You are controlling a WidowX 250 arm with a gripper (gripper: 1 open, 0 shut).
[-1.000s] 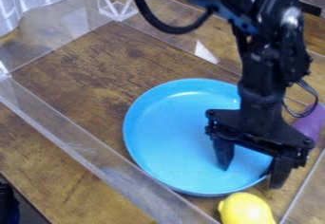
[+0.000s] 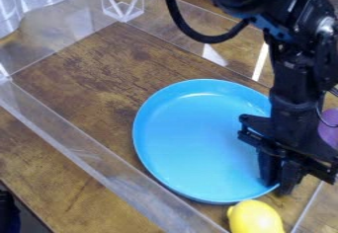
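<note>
My black gripper (image 2: 283,164) is down at the right rim of a round blue plate (image 2: 188,138), its two fingers reaching toward the plate's right side and the wood beside it. Whether anything is between the fingertips is hard to see, as is how far they stand apart. A yellow object (image 2: 255,216) lies just below the plate at the bottom. A purple object (image 2: 329,122) shows at the right edge, partly hidden behind the arm.
Clear plastic walls (image 2: 99,148) border the wooden surface. The wood left of the plate (image 2: 79,84) is bare. A white item (image 2: 20,0) sits in the top left corner.
The gripper has shifted slightly right toward the plate's rim and the right edge, now covering more of the purple object.
</note>
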